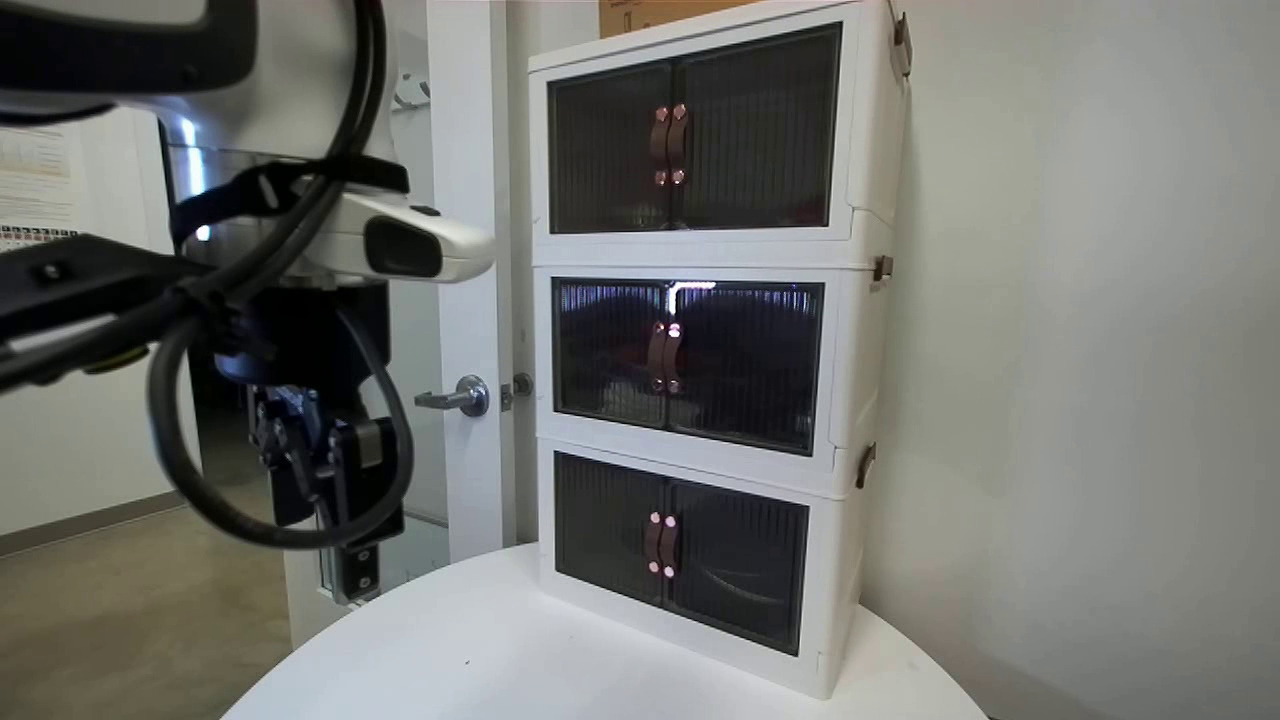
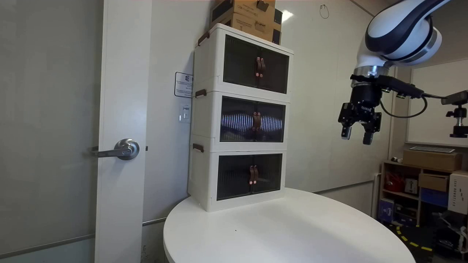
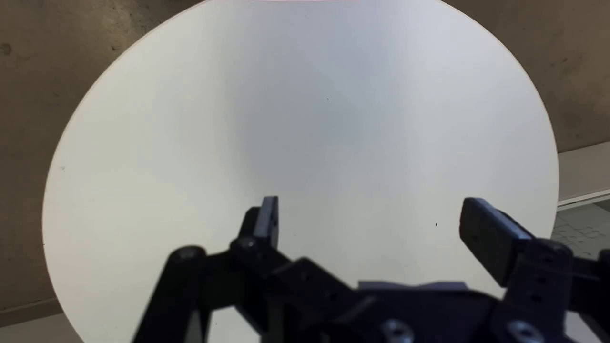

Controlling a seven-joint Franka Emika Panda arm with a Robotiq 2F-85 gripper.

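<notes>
Three stacked white cabinet boxes stand on the round white table: a top cabinet (image 1: 750, 144), a middle cabinet (image 1: 756, 372) and a bottom cabinet (image 1: 738, 564). All their dark ribbed double doors are closed, each pair with brown strap handles at its centre, such as the middle handles (image 2: 256, 122). My gripper (image 2: 357, 138) hangs pointing down, well apart from the stack, to its right in exterior view 2. In the wrist view its fingers stand wide apart, and only bare tabletop (image 3: 343, 143) shows between and beyond them.
Cardboard boxes (image 2: 254, 17) rest on top of the stack. A door with a metal lever handle (image 2: 118, 149) is to the left in exterior view 2, and a wall lies close behind the cabinets. The table in front is clear. Shelves (image 2: 401, 193) stand at the far right.
</notes>
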